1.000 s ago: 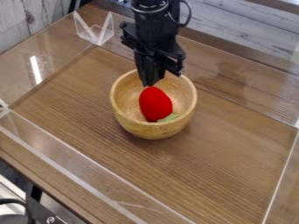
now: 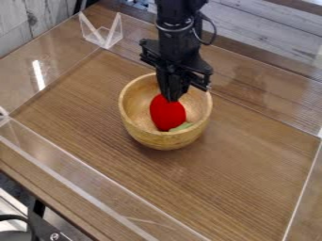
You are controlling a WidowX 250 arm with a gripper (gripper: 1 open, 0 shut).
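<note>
A round wooden bowl point(image 2: 165, 138) sits mid-table, holding a red rounded object point(image 2: 168, 111) with a pale greenish piece partly under it. The black gripper point(image 2: 171, 87) hangs from the top of the view over the back of the bowl, above the red object. Its fingertips are dark and overlap in this view, so how far apart they stand is unclear.
The wooden table point(image 2: 88, 151) has wide clear room to the left, right and front of the bowl. Clear angular pieces sit at the upper left and left edge. A dark cable shows at the lower left corner.
The gripper has shifted a little over the last second, with its fingers now drawn closer in above the back of the bowl. The bowl and red object look essentially unmoved.
</note>
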